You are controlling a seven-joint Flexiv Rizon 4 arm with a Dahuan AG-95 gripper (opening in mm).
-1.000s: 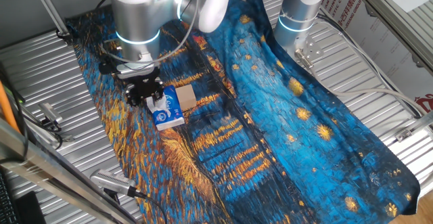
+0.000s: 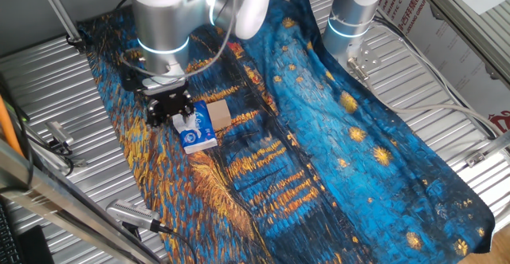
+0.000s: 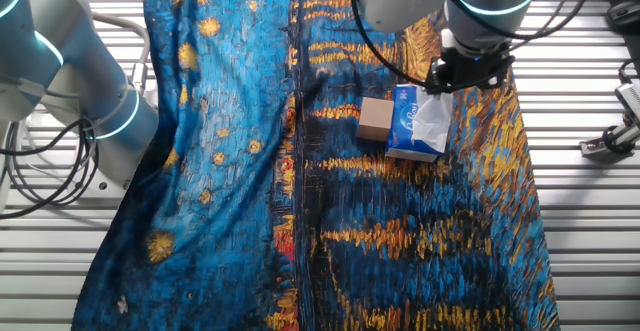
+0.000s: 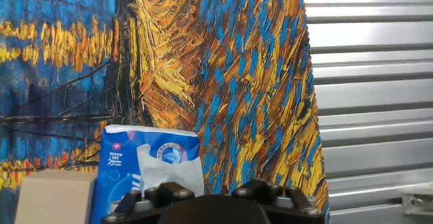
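Note:
A blue and white tissue pack (image 2: 198, 133) lies on the patterned cloth, a crumpled white tissue (image 4: 166, 170) standing out of its top. Against one side of the pack sits a small plain cardboard box (image 3: 376, 118). My gripper (image 2: 170, 119) is above the cloth by the end of the pack. In the wrist view, the gripper's two black fingers (image 4: 174, 191) stand apart at the bottom edge, the left one overlapping the tissue and pack. The fingers are open, and nothing shows held between them.
The cloth (image 2: 335, 168), printed like a painting, covers much of the ribbed metal table (image 3: 590, 261). My own arm (image 2: 351, 25) rises at the cloth's far edge. A grey device (image 2: 134, 214) with a cable lies near a frame. Much of the cloth is clear.
The arm and gripper are now a touch farther right than about a second ago. The pack and box have stayed in place.

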